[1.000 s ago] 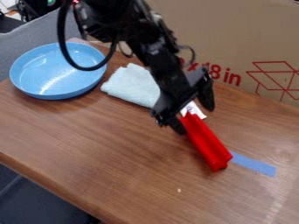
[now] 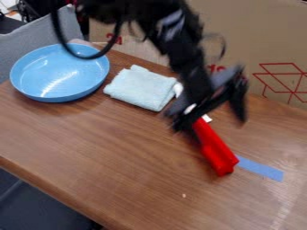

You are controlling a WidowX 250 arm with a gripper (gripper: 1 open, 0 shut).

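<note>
My black gripper (image 2: 189,115) hangs at the upper end of a long red object (image 2: 214,147), which lies slanted on the wooden table over a strip of blue tape (image 2: 260,170). The gripper is blurred, so its fingertips are hard to make out; nothing shows lifted in it. A white patch shows at the red object's upper end, partly hidden by the gripper.
A blue plate (image 2: 60,72) sits at the upper left, with a folded light-blue cloth (image 2: 138,88) beside it. A cardboard panel (image 2: 276,67) stands along the back. The table's front and middle (image 2: 120,171) are clear.
The arm and gripper have shifted right and slightly up, now blurred with motion. The red object lies about where it was.
</note>
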